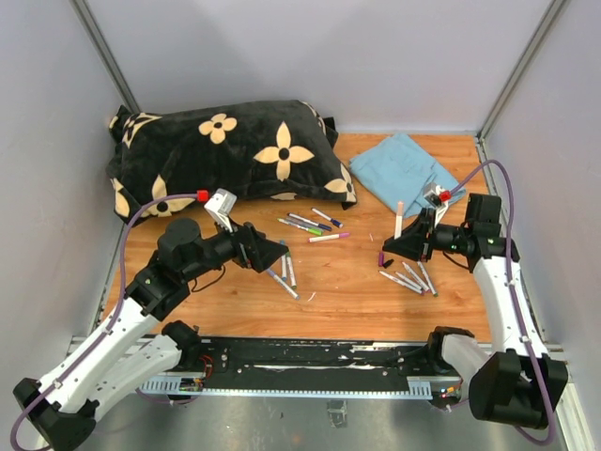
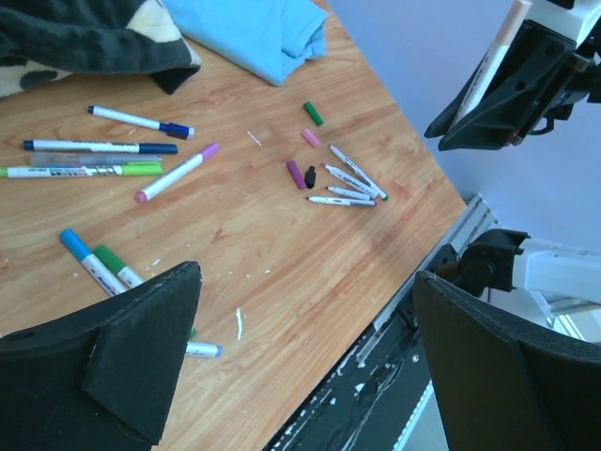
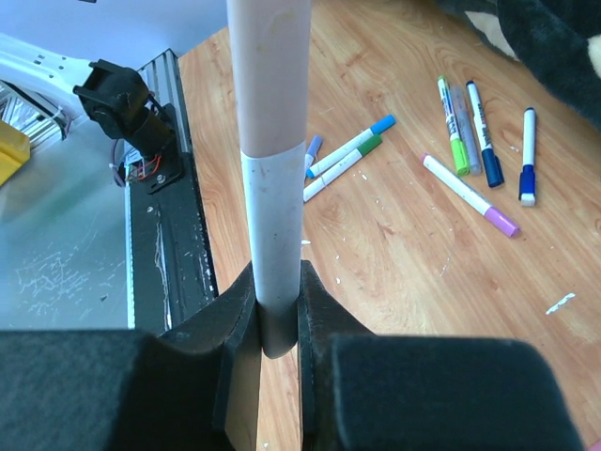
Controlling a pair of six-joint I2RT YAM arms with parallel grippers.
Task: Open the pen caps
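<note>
My right gripper is shut on an upright white pen, held above the table at the right. My left gripper stands open over the table at left centre. Below it lie capped pens, including a blue-capped pen and a green-capped one. A middle group holds a pink-capped pen, a green pen and several blue-capped pens. Near the right, several uncapped pens lie beside loose caps, among them a green cap and a pink cap.
A dark flowered blanket fills the back left. A folded blue cloth lies at the back right. The front centre of the wooden table is mostly clear, with a few white scraps.
</note>
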